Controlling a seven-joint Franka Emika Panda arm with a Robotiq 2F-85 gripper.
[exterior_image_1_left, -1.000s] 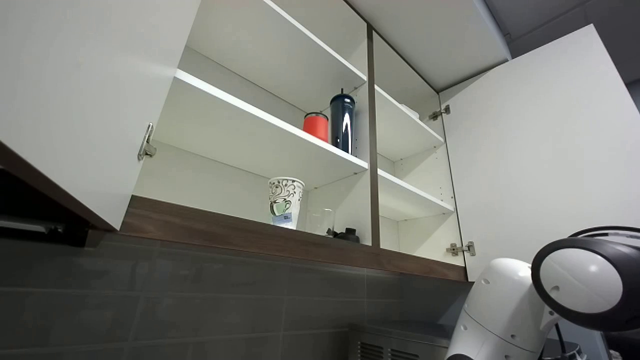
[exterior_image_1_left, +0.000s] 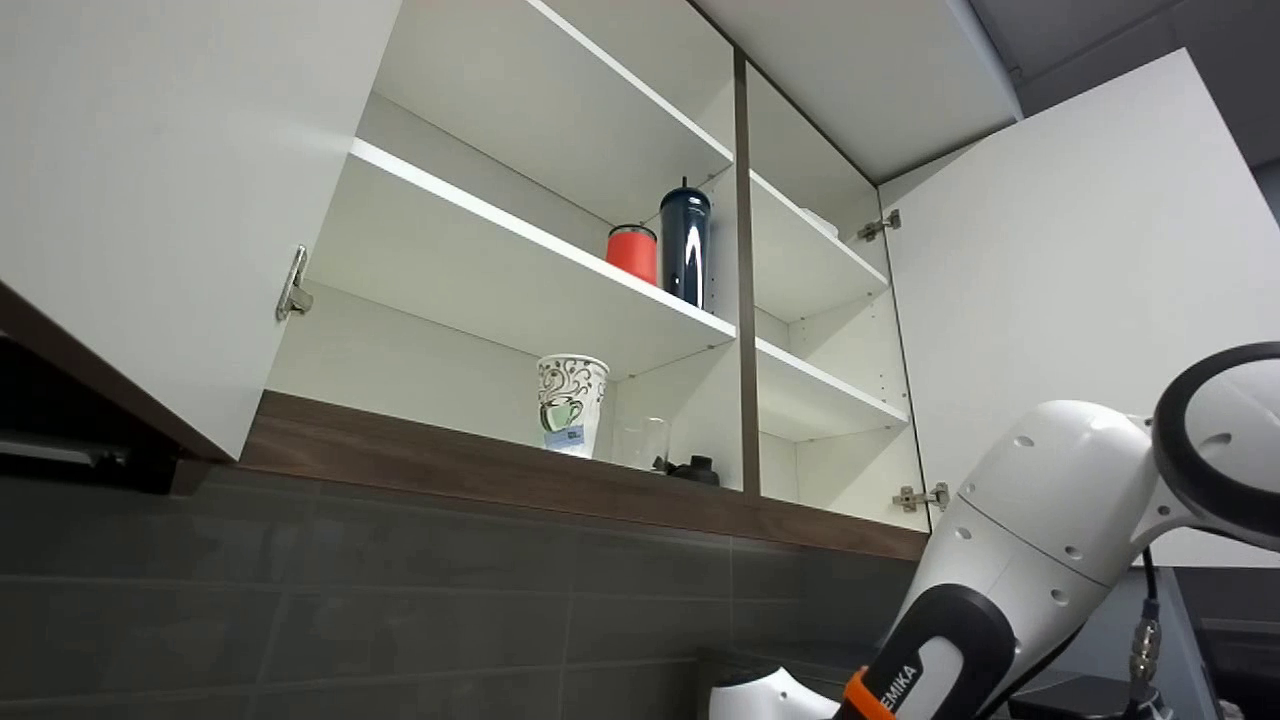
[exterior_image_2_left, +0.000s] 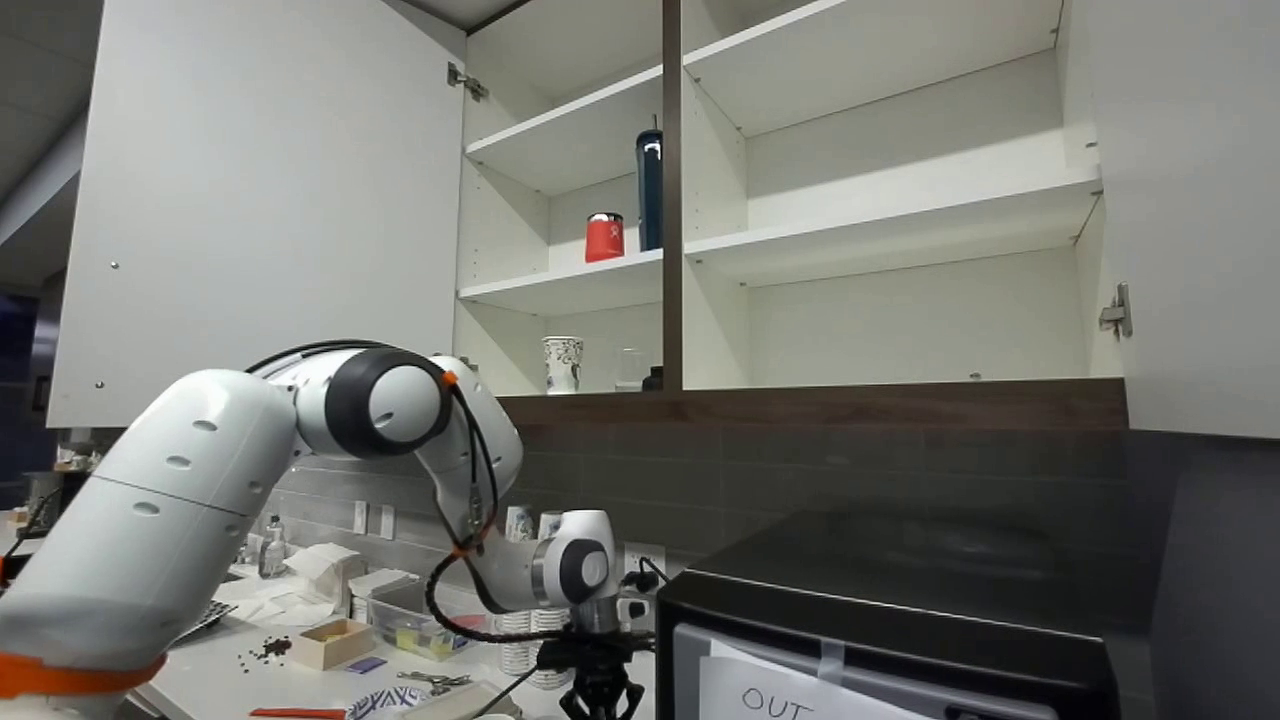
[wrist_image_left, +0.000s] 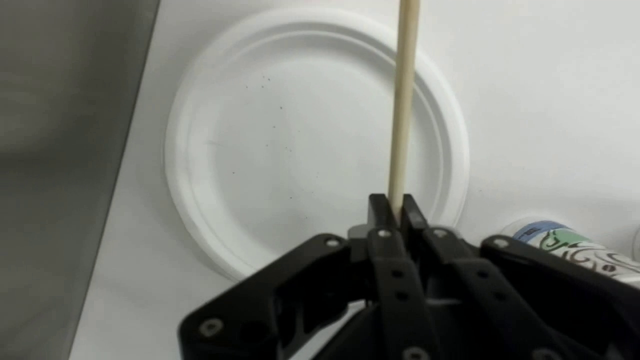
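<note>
In the wrist view my gripper is shut on a thin, pale wooden stick (wrist_image_left: 403, 102), which reaches out from the fingertips past the top edge of the view. Below the stick lies a round white plate (wrist_image_left: 240, 240) with small dark specks on it. A patterned paper cup (wrist_image_left: 576, 249) lies on its side right of the plate. From the second exterior view, the gripper (exterior_image_2_left: 600, 708) points down beside the black microwave, its fingertips cut off by the lower edge. The first exterior view does not show the gripper.
The black microwave (exterior_image_2_left: 888, 600) stands close on the right. Stacked cups, a clear bin (exterior_image_2_left: 414, 624) and a wooden box (exterior_image_2_left: 332, 642) occupy the counter. Overhead, the open cabinet holds a red cup (exterior_image_1_left: 632, 252), a dark tumbler (exterior_image_1_left: 686, 246) and a paper cup (exterior_image_1_left: 570, 402).
In the first exterior view the arm has moved up and to the right, and more of its forearm is now in view. The cabinet and its contents look unchanged.
</note>
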